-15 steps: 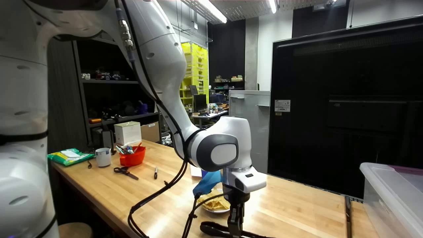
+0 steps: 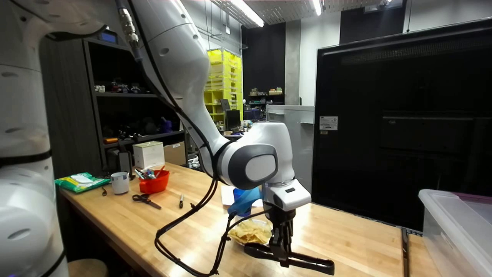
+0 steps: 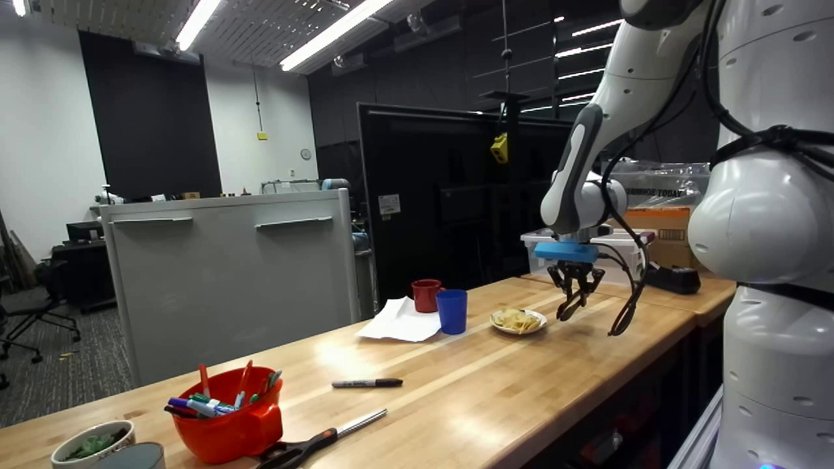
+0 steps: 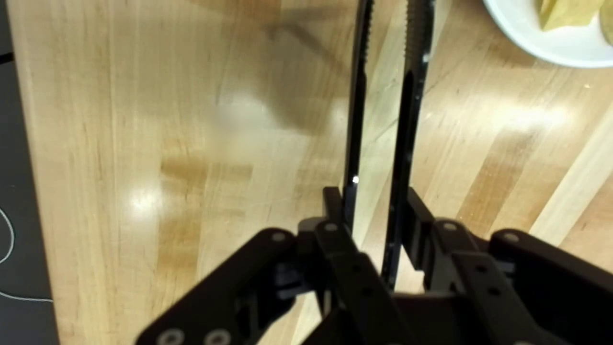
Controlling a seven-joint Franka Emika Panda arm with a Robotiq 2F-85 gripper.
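My gripper is shut on a pair of black tongs [image 4: 405, 126], whose two long arms run side by side between its fingers with a narrow gap at the far end. In exterior view 1, the tongs [image 2: 313, 263] lie roughly level across my gripper [image 2: 282, 254], above the table. A white plate [image 4: 531, 49] shows in part at the wrist view's upper right, just beyond the tongs. Yellow chips [image 3: 516, 320] fill the plate, and my gripper [image 3: 576, 293] hangs to their right in exterior view 2.
Behind the chips stand a blue cup [image 3: 451, 311], a red mug [image 3: 427, 296] and white paper [image 3: 401, 320]. A marker [image 3: 367, 383], scissors [image 3: 316, 442] and a red pen holder [image 3: 227, 426] lie farther off. A clear plastic bin [image 2: 454, 226] stands at the right.
My gripper has risen, carrying the tongs up with it, and has shifted slightly right in exterior view 1. The chips and plate have stayed in place.
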